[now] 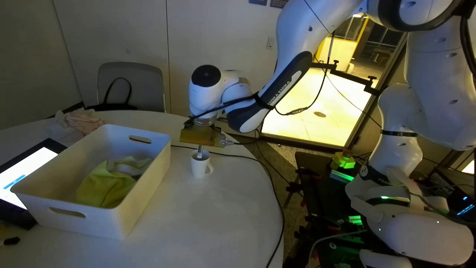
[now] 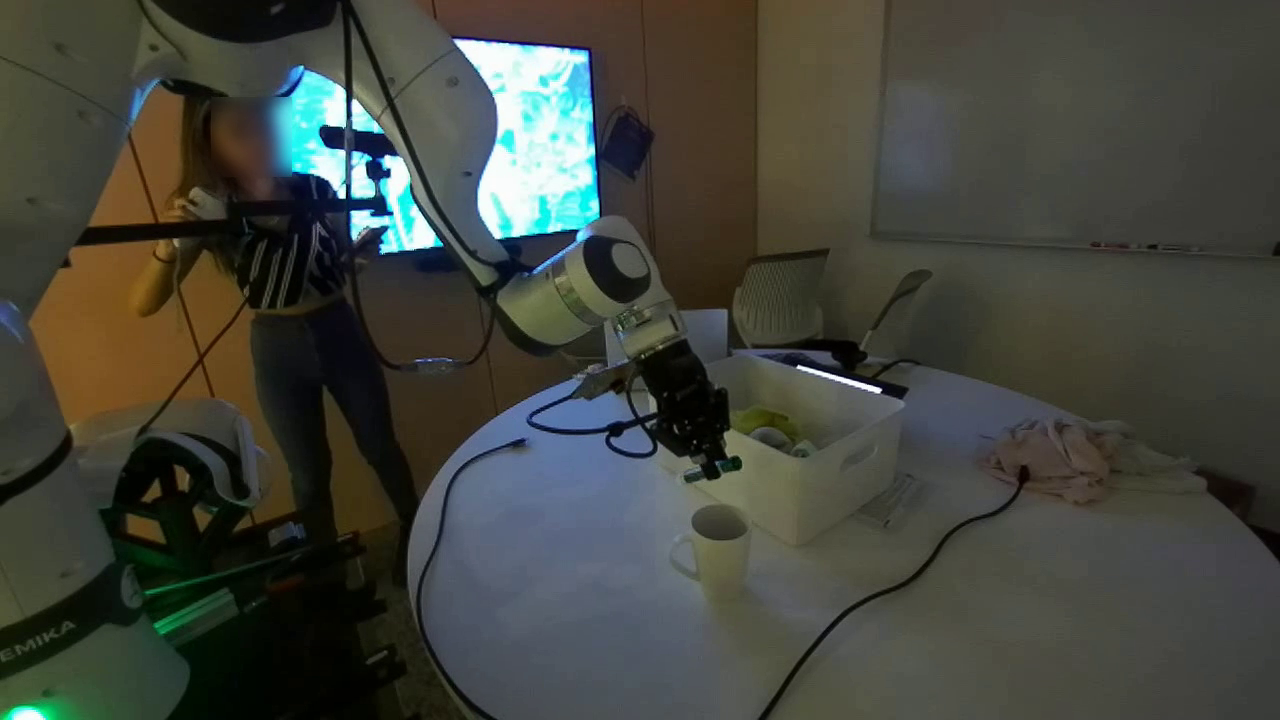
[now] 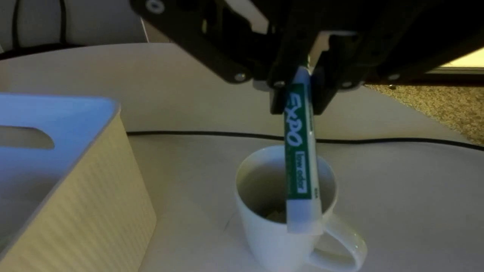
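Note:
My gripper is shut on a green and white Expo marker (image 3: 299,149), whose white end points toward the wrist camera and downward. A white mug (image 3: 267,235) stands upright on the table, its handle to the right in the wrist view; the marker crosses in front of its opening there. In exterior view 2 the gripper (image 2: 711,466) and the marker (image 2: 714,469) are above the mug (image 2: 722,554), apart from its rim. From exterior view 1 the marker (image 1: 200,151) appears over the mug (image 1: 199,169). Something pale lies inside the mug, too unclear to name.
Left of the mug stands a white bin (image 1: 147,187) holding a yellow-green cloth (image 1: 103,185). A black cable (image 3: 204,133) runs across the table behind the mug. Crumpled pale cloth (image 2: 1056,456) and a screen (image 1: 26,172) lie around the bin. The table front is clear.

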